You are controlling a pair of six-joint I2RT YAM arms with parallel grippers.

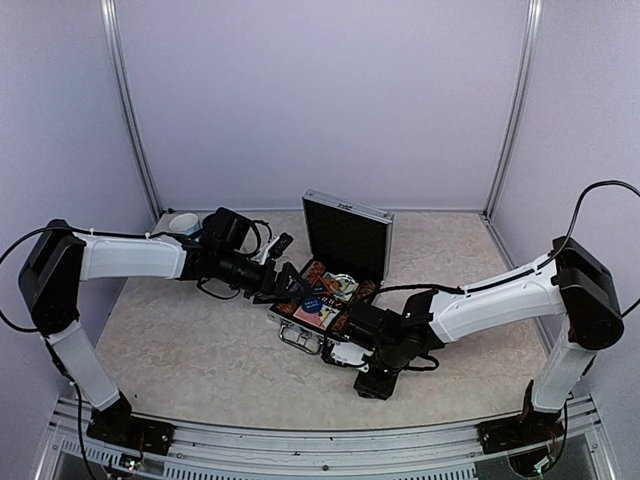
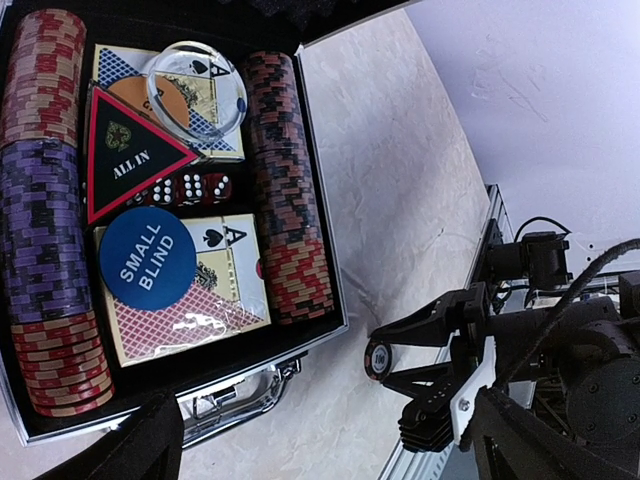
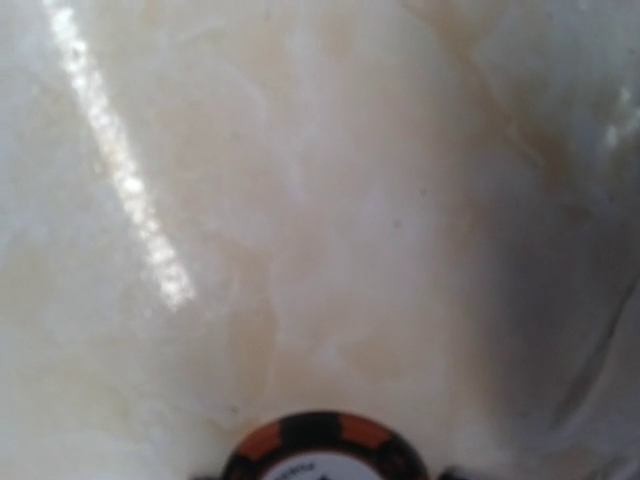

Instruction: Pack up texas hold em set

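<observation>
The aluminium poker case (image 2: 335, 215) stands with its lid up. In it lie chip stacks (image 2: 45, 220), two card decks (image 2: 190, 320), red dice (image 2: 190, 188), a clear ring (image 2: 240, 110), a red-edged ALL IN triangle (image 2: 130, 160) and a blue SMALL BLIND disc (image 2: 148, 258). Over the case my left gripper (image 1: 298, 284) is open and empty. An orange and black chip (image 2: 378, 360) is outside the case, between the fingertips of my right gripper. Its upper edge (image 3: 320, 428) shows in the right wrist view; whether both fingers press on it is unclear.
Behind the left arm stands a white round container (image 1: 184, 224). The case's handle (image 1: 300, 340) faces the front. Bare marbled tabletop (image 1: 220, 370) spreads left of the case and along the front. The right forearm passes close to the case's right side.
</observation>
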